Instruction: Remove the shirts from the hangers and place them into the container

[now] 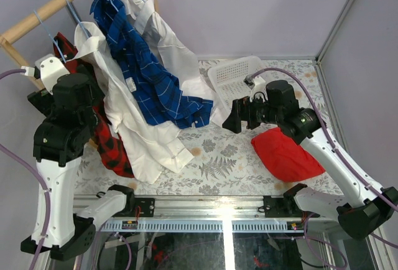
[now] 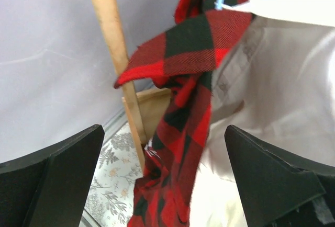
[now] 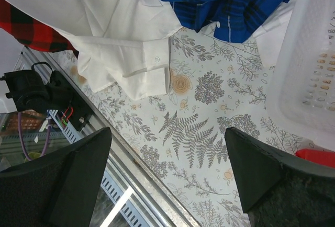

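Note:
A red and black checked shirt (image 1: 114,152) hangs at the near end of the rack from a blue hanger (image 1: 50,36). In the left wrist view this checked shirt (image 2: 183,117) runs down between the spread fingers of my left gripper, apart from both. The fingers there are open; in the top view the arm partly covers them. A white shirt (image 1: 124,108) and a blue checked shirt (image 1: 143,71) hang behind it, then another white one (image 1: 168,40). Over the patterned table my right gripper stands open and empty.
The wooden rack bar (image 1: 56,5) crosses the upper left, and its post (image 2: 112,33) stands close to the left gripper. A white basket (image 1: 233,78) lies at the back, with a folded red cloth (image 1: 286,155) in front of it. The table's middle is clear.

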